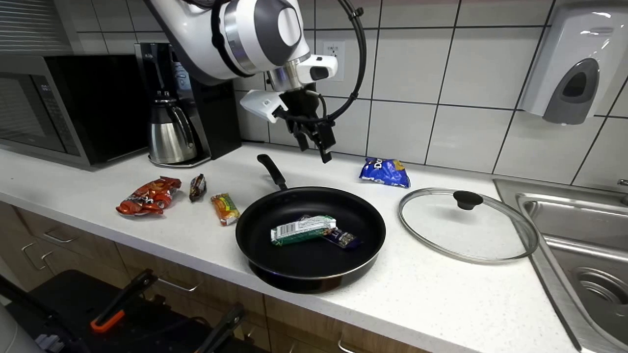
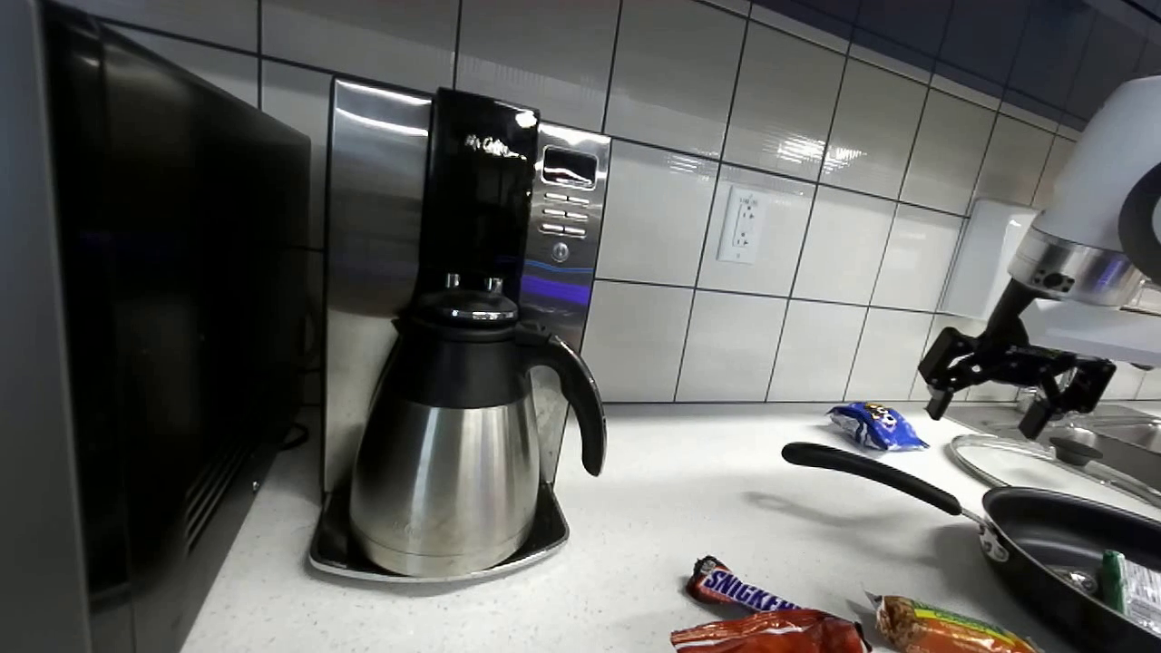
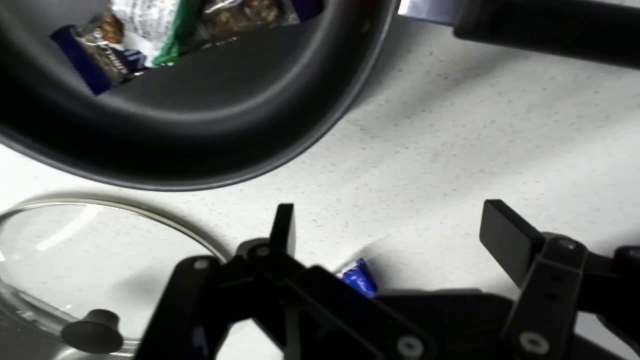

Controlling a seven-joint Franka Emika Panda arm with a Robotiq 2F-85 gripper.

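Observation:
My gripper is open and empty, raised above the counter behind the black pan; in the wrist view its two fingers stand wide apart. Inside the pan a green and white wrapped bar lies across a dark blue wrapped bar. The blue chip bag rests against the back of the counter, to the right of my gripper; only a corner of it shows in the wrist view, mostly hidden behind the gripper. The glass lid with its black knob lies flat to the right of the pan.
Left of the pan lie an orange-and-yellow packet, a Snickers bar and a red bag. A coffee maker and a microwave stand farther left. The sink is at the right. The pan's handle points toward the wall.

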